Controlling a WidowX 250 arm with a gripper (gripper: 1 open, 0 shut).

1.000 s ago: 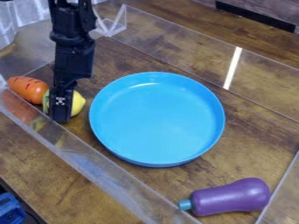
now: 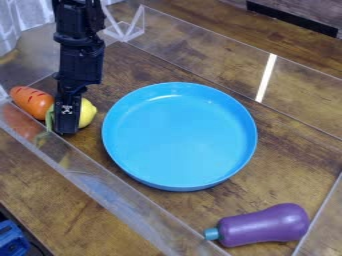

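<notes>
My black gripper (image 2: 67,114) reaches down at the left, beside a yellow lemon-like toy (image 2: 86,112) and an orange carrot toy (image 2: 32,99) with dark markings. Its fingers sit low between the two, closed; what exactly is between them is hard to make out, with some green showing near the tips.
A large blue plate (image 2: 179,168) fills the middle. A purple eggplant toy (image 2: 267,226) lies at the bottom right. Clear plastic walls edge the wooden surface, and a blue object (image 2: 11,238) is at the lower left, outside the wall.
The gripper and arm have shifted very slightly; the toys and plate look unchanged.
</notes>
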